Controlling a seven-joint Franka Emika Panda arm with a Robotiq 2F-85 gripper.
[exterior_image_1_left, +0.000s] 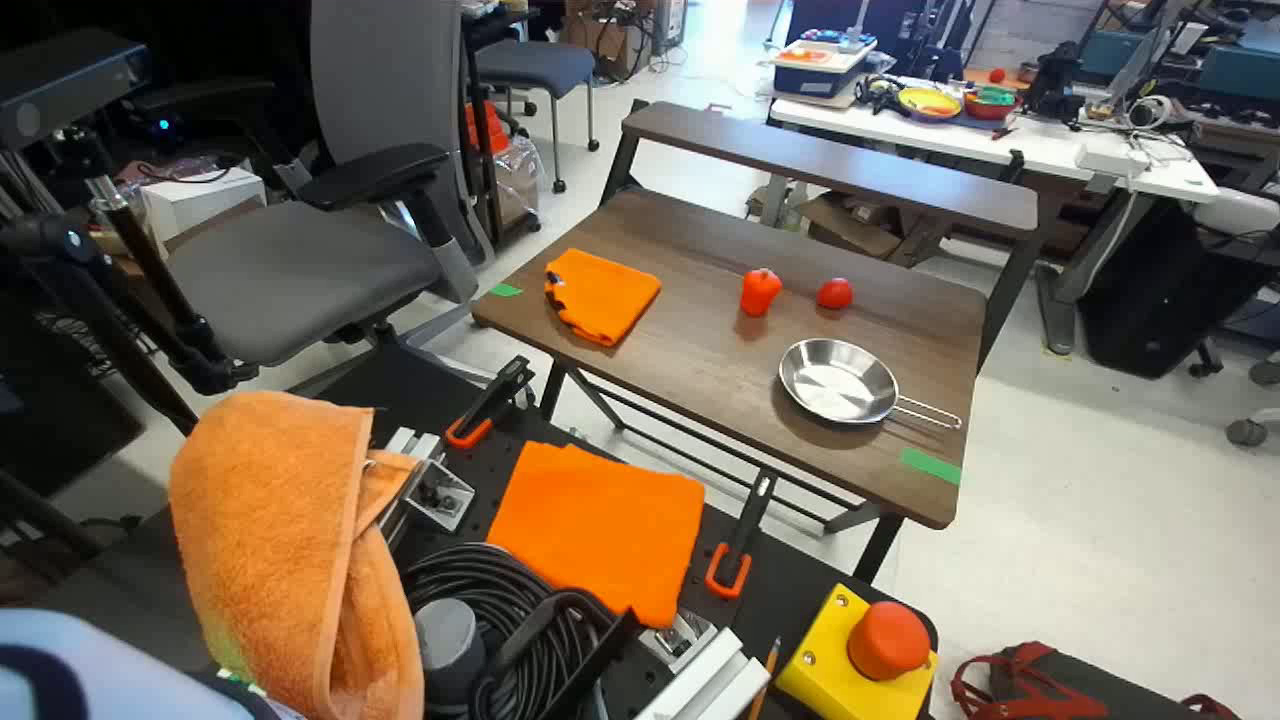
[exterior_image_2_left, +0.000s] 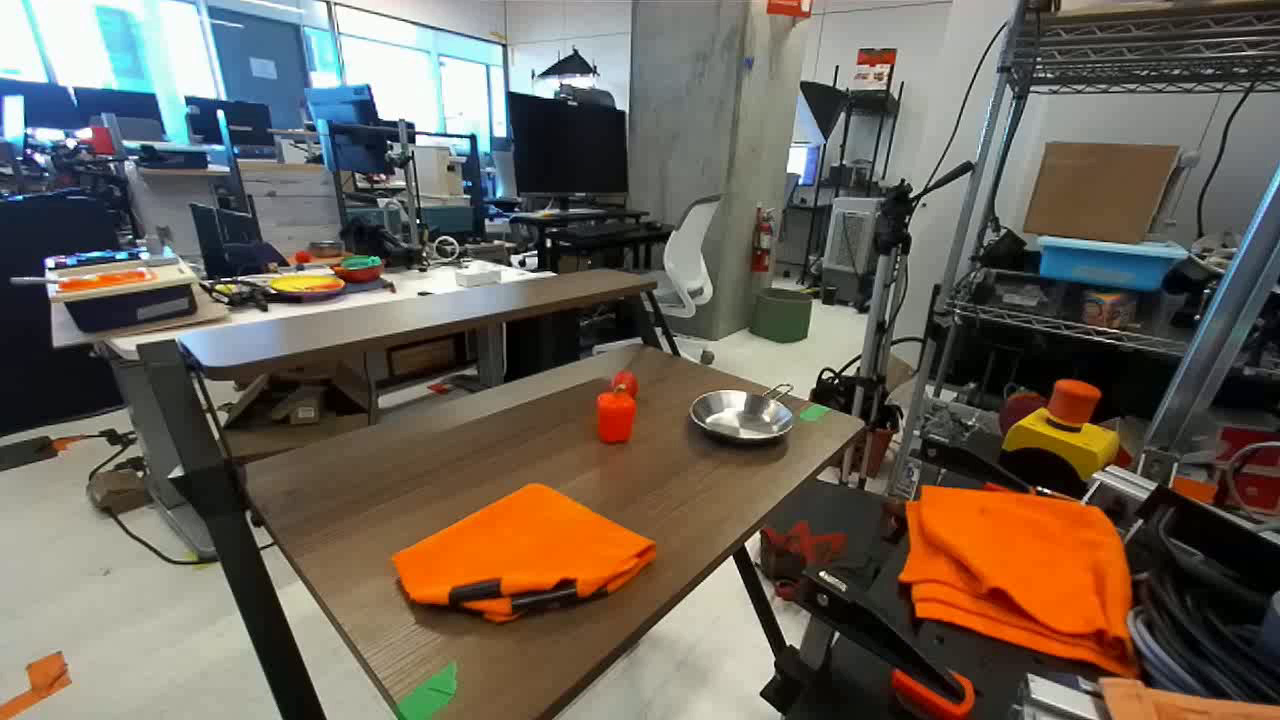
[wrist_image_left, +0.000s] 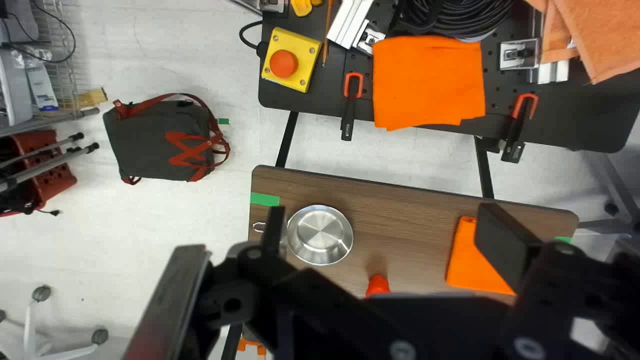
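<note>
High over the brown table (wrist_image_left: 408, 204), my gripper is open in the wrist view, its two dark fingers wide apart and nothing between them that it touches. A steel pan (exterior_image_1_left: 837, 380) with a wire handle rests near the table's right end. Left of it stand a red-orange pepper (exterior_image_1_left: 758, 292) and a round red item (exterior_image_1_left: 835, 293), possibly a tomato. At the opposite end lies a folded orange cloth (exterior_image_2_left: 528, 554) with dark marks along one edge. In the wrist view the gripper body hides the round red item and part of the cloth.
A black cart beside the table carries another orange cloth (exterior_image_1_left: 600, 524), clamps (exterior_image_1_left: 741, 536), coiled cable (exterior_image_1_left: 516, 600) and a yellow box with a red button (exterior_image_1_left: 866, 648). A raised shelf (exterior_image_1_left: 828, 162) spans the table's back. Bare tabletop lies between the cloth and the pepper.
</note>
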